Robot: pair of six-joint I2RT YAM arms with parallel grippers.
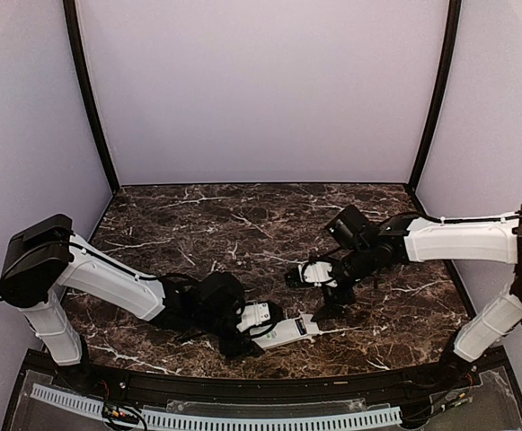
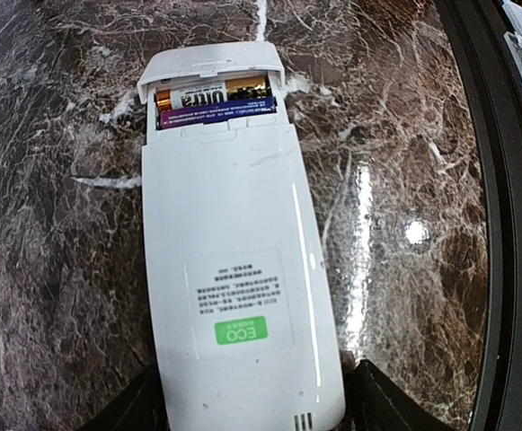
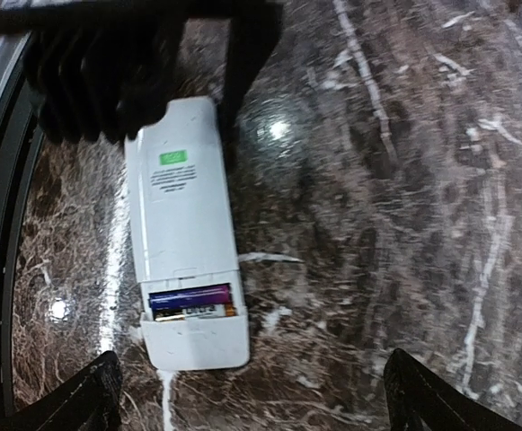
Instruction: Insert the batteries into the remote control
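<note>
The white remote control lies back side up on the table, seen in all three views. In its open compartment sit two batteries side by side: a purple battery and an orange-black battery. A white end cover stands slid out past the compartment. My left gripper has a finger on each side of the remote's other end, slightly open, with a narrow gap showing at the right edge. Beyond the cover end, my right gripper stands open above the table, nothing between its fingers.
The marble-patterned table is bare behind the arms. A dark frame rail runs along the front edge, close to the remote. Pale walls close the back and sides.
</note>
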